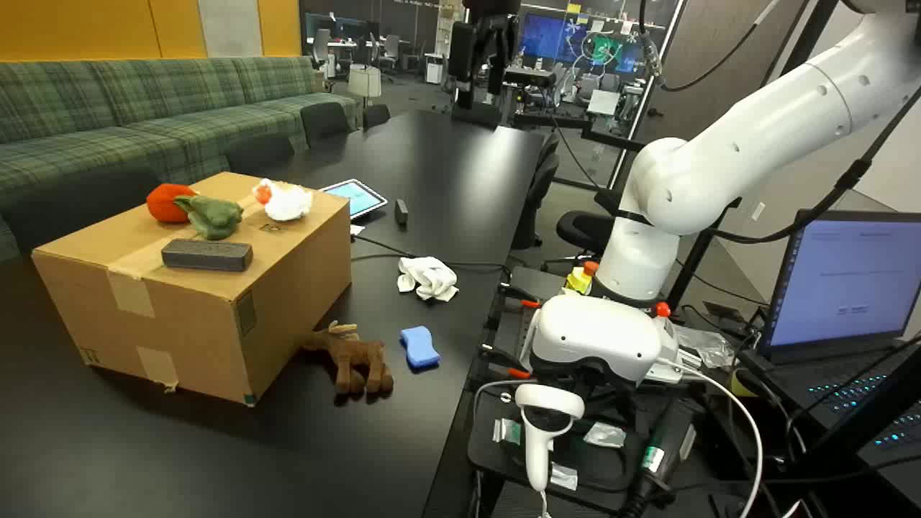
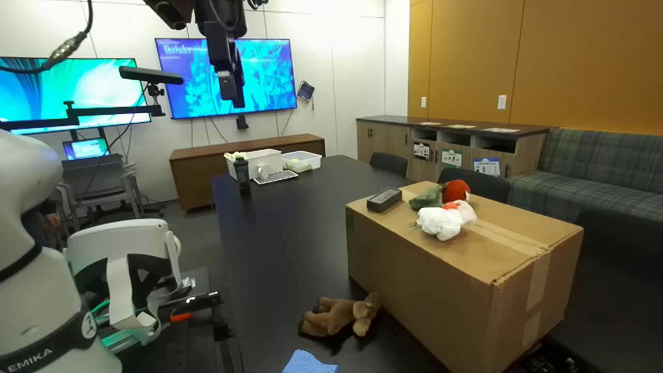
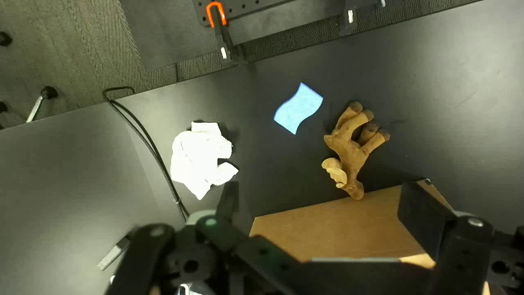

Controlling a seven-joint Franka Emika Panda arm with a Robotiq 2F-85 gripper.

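Note:
High above the table, my gripper [image 1: 481, 85] hangs at the top of exterior view 1. In the wrist view its two fingers [image 3: 421, 216] stand wide apart with nothing held between them. Below lie a brown moose plush [image 3: 351, 152] on its side, a blue sponge [image 3: 298, 108] and a crumpled white cloth [image 3: 199, 157]. The moose touches or nearly touches the cardboard box [image 1: 289, 302]. On top of that box sit a dark eraser-like block [image 1: 207, 255], a green plush [image 1: 211, 216], a red plush [image 1: 170, 203] and a white plush [image 1: 287, 202].
A tablet [image 1: 355, 198] and a small dark block [image 1: 401, 212] lie behind the box. Black cables [image 3: 152, 147] cross the table near the cloth. White bins [image 2: 259, 162] and a dark bottle [image 2: 242, 176] stand at the far end. The table's middle holds the box, moose, sponge and cloth.

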